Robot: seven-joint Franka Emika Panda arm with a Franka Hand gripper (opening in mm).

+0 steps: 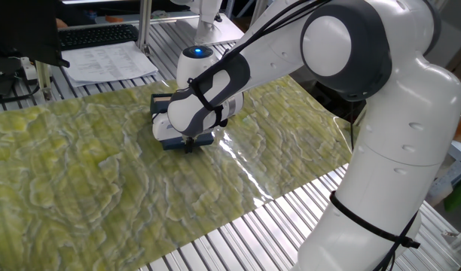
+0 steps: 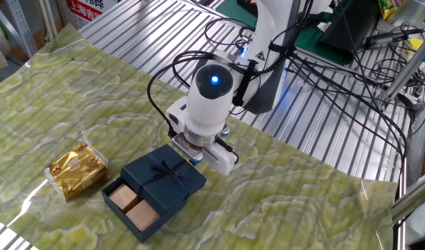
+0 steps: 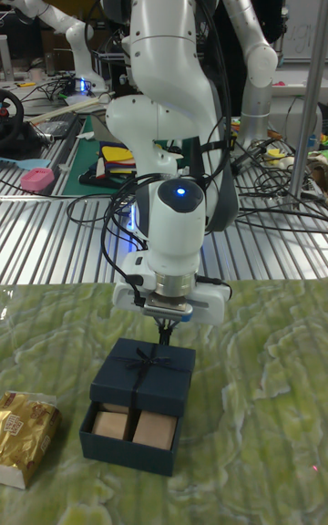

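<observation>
A dark blue gift box (image 3: 115,453) stands on the green cloth. Its lid (image 3: 160,380), tied with a dark ribbon bow, sits shifted back and tilted, leaving the front of the box uncovered. Two tan blocks (image 2: 144,214) show inside that uncovered part. My gripper (image 3: 166,336) points down at the lid's rear edge, its dark fingers close together with nothing visible between them. Whether the fingertips touch the lid cannot be told, since the lid hides their lower ends in the front view. In exterior view 1 the arm covers much of the box.
A gold-wrapped packet (image 2: 78,171) lies beside the box, apart from it. The green marbled cloth (image 1: 57,188) is otherwise clear. Black cables (image 2: 172,68) loop around the wrist. Papers (image 1: 110,63) and a keyboard (image 1: 95,36) lie beyond the cloth.
</observation>
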